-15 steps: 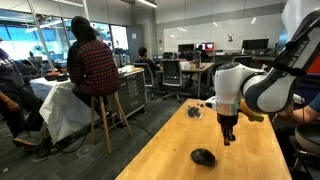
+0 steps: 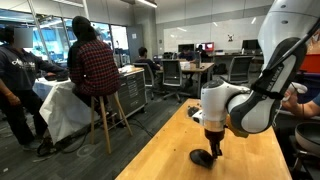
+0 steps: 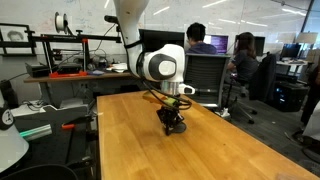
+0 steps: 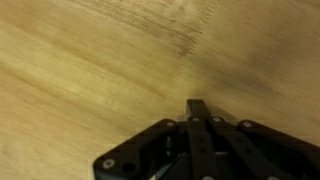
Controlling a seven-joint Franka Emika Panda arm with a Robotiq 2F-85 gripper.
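A flat, rounded black object (image 2: 201,158) lies on the wooden table; what it is, I cannot tell. My gripper (image 2: 216,153) points down just beside it, its tips low over the wood. In the second exterior view the black object (image 3: 178,128) shows right beside the gripper (image 3: 167,131), and touching or apart cannot be told. Seen from the wrist, the gripper is shut, with nothing showing between its fingers. Only bare wood lies ahead of them there; the black object is out of that view.
Most of the wooden table (image 3: 205,157) is clear, above all its near part. A small dark item (image 2: 194,112) sits toward the far end in the first exterior view. An office chair (image 3: 207,75) stands close behind the table. People sit and stand around the room.
In the first exterior view, the arm has come left and lower, bringing the gripper from clear of the black object to right beside it. The black object looks unmoved.
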